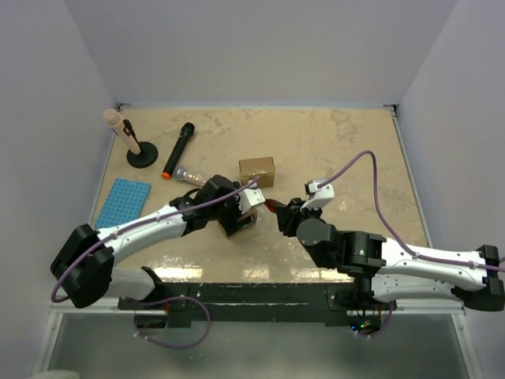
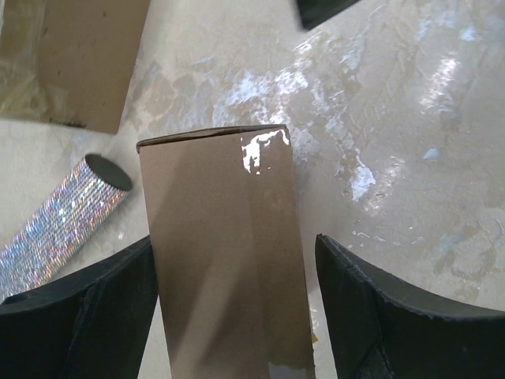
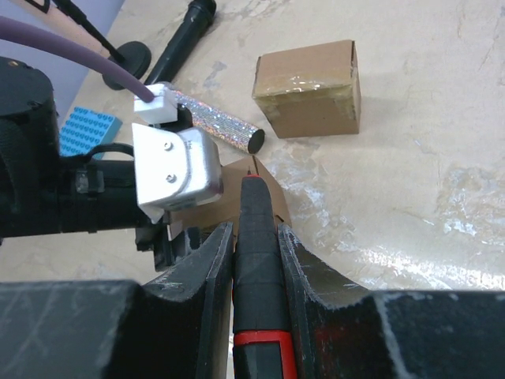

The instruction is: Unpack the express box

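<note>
A brown cardboard box point(image 2: 225, 229) stands between the fingers of my left gripper point(image 1: 245, 205), which is part open around it; whether the fingers touch it I cannot tell. In the right wrist view the box point(image 3: 268, 189) is partly hidden behind the left gripper. My right gripper is shut on a black-and-red handled tool point(image 3: 260, 292), held pointing left over the table to the right of that box in the top view, its tip near the left gripper.
A second taped box point(image 1: 256, 170) sits behind. A glittery tube point(image 2: 63, 221), a black microphone point(image 1: 181, 146), a stand point(image 1: 142, 155) and a blue pad point(image 1: 122, 201) lie at the left. The table's right half is clear.
</note>
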